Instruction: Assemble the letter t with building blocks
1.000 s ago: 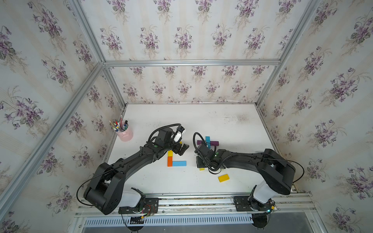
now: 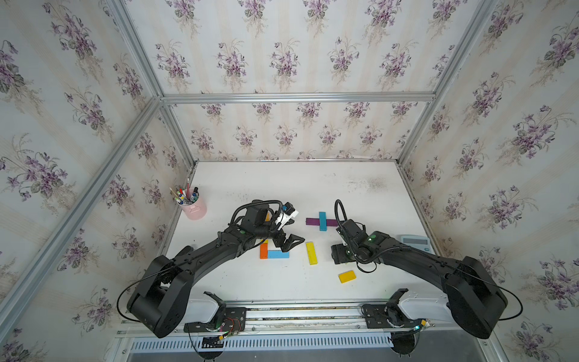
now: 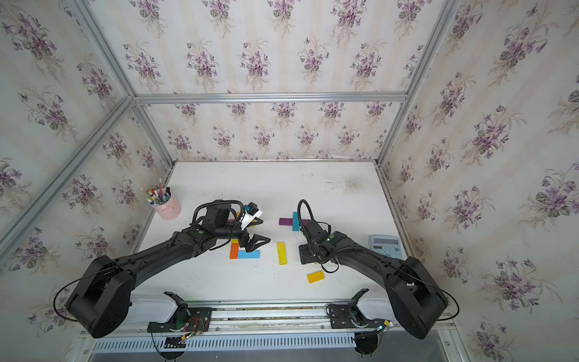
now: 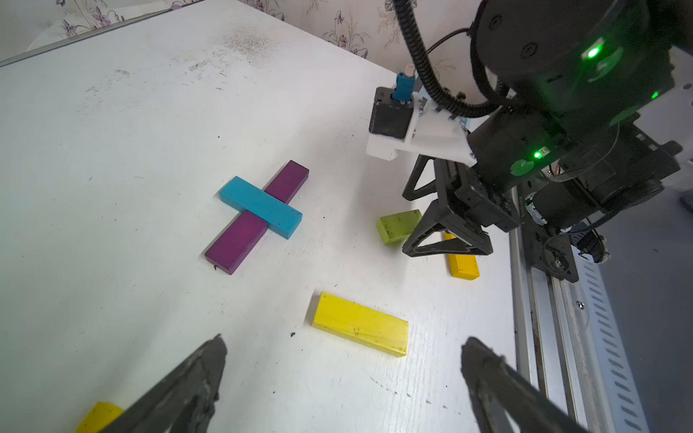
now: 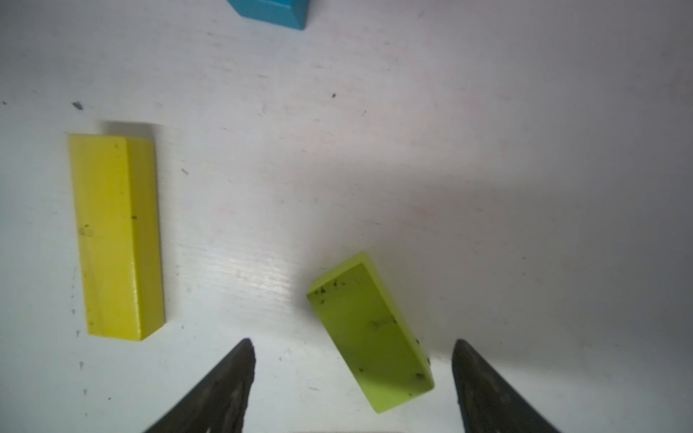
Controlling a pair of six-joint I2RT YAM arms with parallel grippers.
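A blue block [image 4: 260, 206] lies across a purple block [image 4: 238, 241], forming a cross near the table's middle. In front of that cross, a longer yellow block [image 4: 361, 323] lies by itself. The green block [image 5: 371, 332] rests on the table between the spread fingers of my right gripper, touching neither one in the right wrist view. My right gripper is part open and holds nothing. My left gripper stands open and empty over the left part of the table. Beneath the left arm are an orange block [image 2: 263, 250] and a light blue block [image 2: 278, 254] joined at a corner.
A short yellow-orange block [image 2: 347, 276] lies near the front edge. A pink pen cup [image 2: 194, 208] stands at the back left, a grey calculator [image 3: 386, 245] at the right. The back of the table is otherwise bare.
My right gripper has moved right, from above the long yellow block to over the green block, and lower. My left gripper has shifted slightly right and forward, its fingers wider apart.
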